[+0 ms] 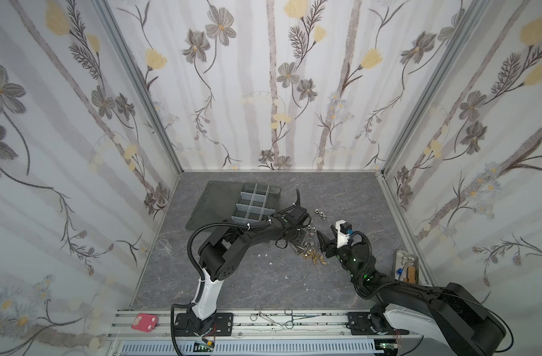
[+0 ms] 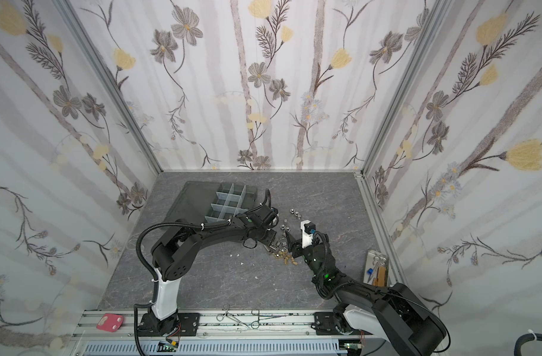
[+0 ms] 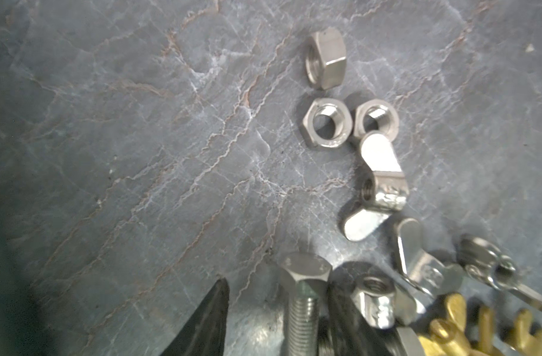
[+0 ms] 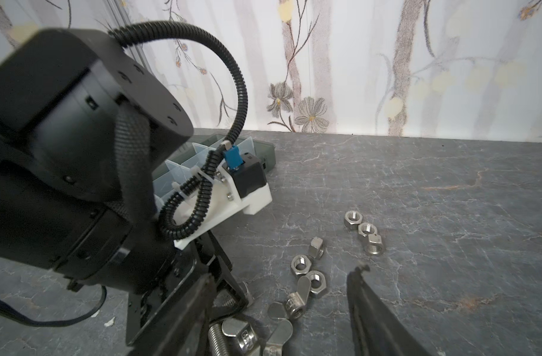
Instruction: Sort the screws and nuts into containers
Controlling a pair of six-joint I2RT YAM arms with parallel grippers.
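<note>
My left gripper points down at the pile, its fingers apart. A silver hex bolt (image 3: 304, 274) lies between them, closer to the right finger (image 3: 348, 323); whether they touch I cannot tell. Beyond it sit loose hex nuts (image 3: 329, 122) and a silver wing nut (image 3: 385, 191). Brass wing nuts (image 3: 452, 335) fill the lower right corner of the left wrist view. My right gripper is open at the right of the pile, holding nothing. The divided box (image 1: 256, 203) stands behind the left arm, partly covered by it.
Several more nuts (image 4: 366, 230) lie apart, toward the back right. The box's dark flat lid (image 1: 214, 201) extends to its left. A small tray (image 1: 406, 267) with tools stands at the right edge. Bare table lies in front of the pile.
</note>
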